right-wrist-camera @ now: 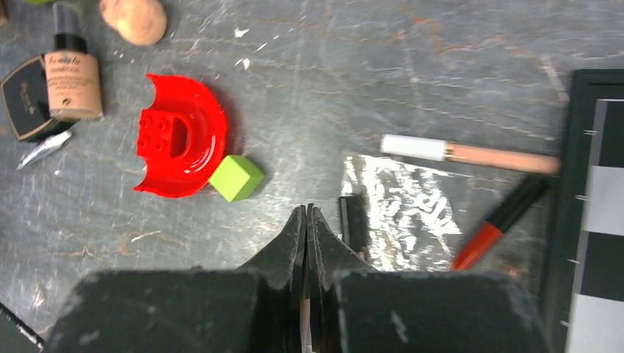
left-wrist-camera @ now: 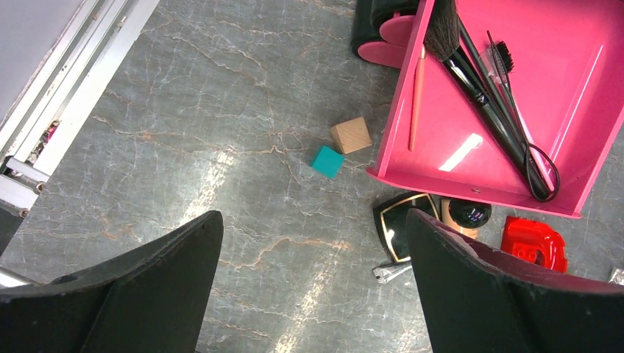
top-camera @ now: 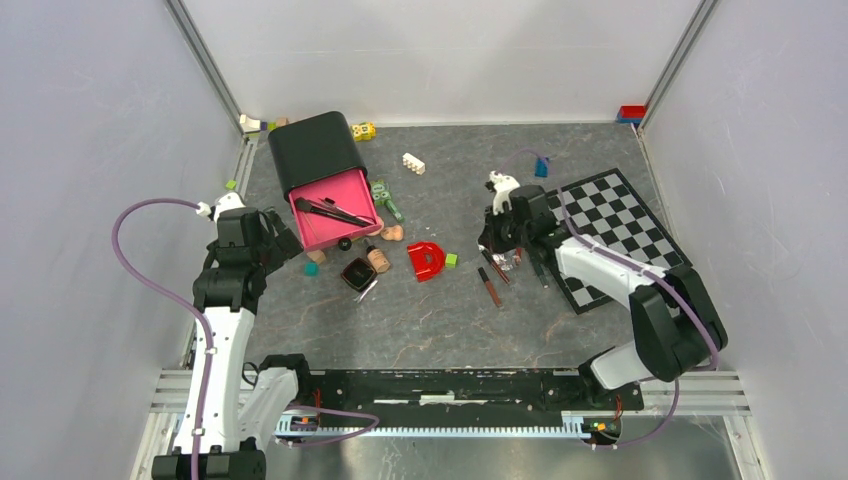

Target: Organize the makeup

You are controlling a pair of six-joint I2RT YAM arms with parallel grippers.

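Note:
A pink drawer [top-camera: 340,190] juts from a black case [top-camera: 317,150], holding brushes [left-wrist-camera: 482,103] and a thin pencil [left-wrist-camera: 417,103]. Below it lie a black compact [top-camera: 358,274] and a foundation bottle [right-wrist-camera: 71,77]. My left gripper hangs open and empty left of the drawer. On the right, my right gripper is shut above the clear packet [right-wrist-camera: 405,217], with nothing seen held at its tips. Around the packet lie a black-capped stick [right-wrist-camera: 353,220], a black-and-red stick [right-wrist-camera: 500,220] and a white-and-tan tube [right-wrist-camera: 471,153]. Another dark pencil [top-camera: 490,287] lies nearby.
A checkered board [top-camera: 620,230] takes up the right side. Between the two arms are a red toy piece [right-wrist-camera: 188,136] and a green cube [right-wrist-camera: 236,178]. Teal [left-wrist-camera: 327,162] and wooden [left-wrist-camera: 351,135] cubes lie by the drawer. The front middle of the table is bare.

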